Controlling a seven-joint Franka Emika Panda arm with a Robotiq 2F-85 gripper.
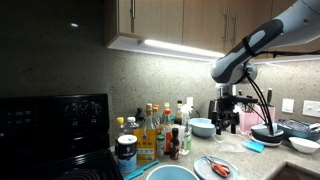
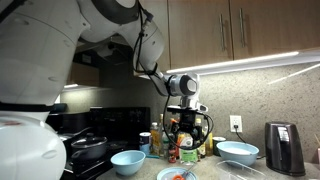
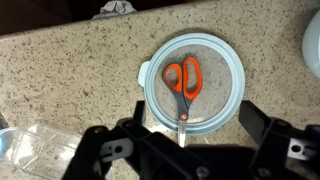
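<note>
In the wrist view, orange-handled scissors lie on a round lid with a pale rim and a side tab, blades toward the gripper. My gripper is above the counter, its fingers spread wide on either side of the blade tip, nothing between them. Exterior view 1 shows the gripper over the counter, behind and right of the lid. In exterior view 2 the lid sits at the lower middle, with the gripper above it.
A clear plastic container lies beside the lid. A blue bowl stands nearby to its left. Several bottles line the wall side, and a light blue bowl is behind. Bowls crowd the right end.
</note>
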